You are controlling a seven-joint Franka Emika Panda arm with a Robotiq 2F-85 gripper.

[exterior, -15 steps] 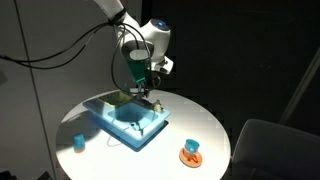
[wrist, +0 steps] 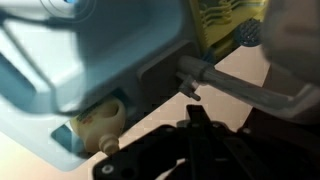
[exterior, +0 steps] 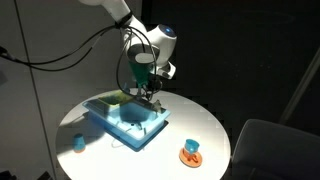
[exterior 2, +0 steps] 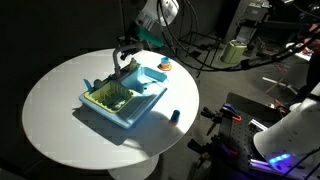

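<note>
My gripper is shut at the lower middle of the wrist view, with nothing showing between its dark fingers. It hovers by the outer edge of a light blue sink tub (wrist: pixel 130 60), close to a grey faucet (wrist: pixel 235 85). A beige, rounded object (wrist: pixel 98 125) lies in the tub's near corner. In exterior view 2 the tub (exterior 2: pixel 125 118) stands on the round table with a yellow-green rack (exterior 2: pixel 103 96) inside it. The arm hangs over its far side, and the fingertips are too small to make out there.
On the white round table (exterior: pixel 185 125), a blue cup (exterior: pixel 191 146) stands on an orange saucer (exterior: pixel 190 158) to the right. A small blue cylinder (exterior: pixel 79 143) stands at the left. Between them the front of the table is clear. A black chair (exterior: pixel 270 150) is beside the table.
The tub, cup and cylinder have stayed in place.
</note>
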